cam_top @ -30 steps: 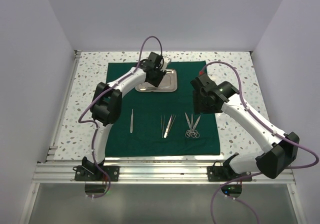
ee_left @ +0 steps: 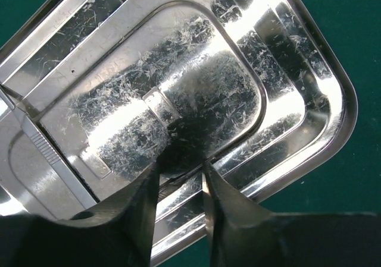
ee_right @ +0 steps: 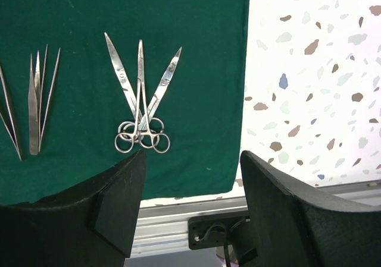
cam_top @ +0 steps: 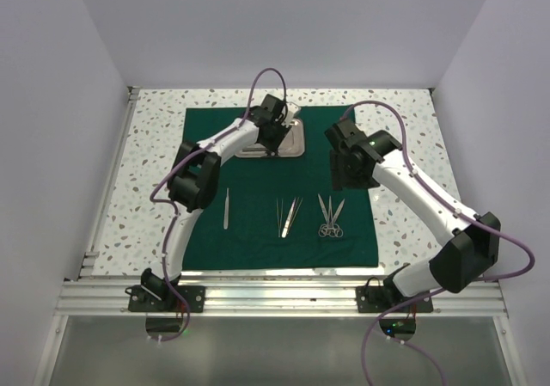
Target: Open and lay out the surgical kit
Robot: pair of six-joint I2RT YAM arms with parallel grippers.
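Observation:
My left gripper is down over the steel tray [ee_left: 339, 118] on the green cloth, fingertips a little apart near its inner rim; whether anything thin is between them is unclear. A steel handle lies at the tray's left. My right gripper is open above the cloth [ee_right: 196, 17], where scissor-like instruments [ee_right: 162, 85] and tweezers [ee_right: 33, 112] lie. In the top view a single slim instrument [cam_top: 227, 210] lies at the left of the cloth.
The speckled table [ee_right: 309, 88] is bare around the cloth. A metal rail [cam_top: 275, 290] runs along the front edge.
My left gripper has shifted slightly right over the tray. The right arm has pulled slightly back to the upper left from its position a second ago.

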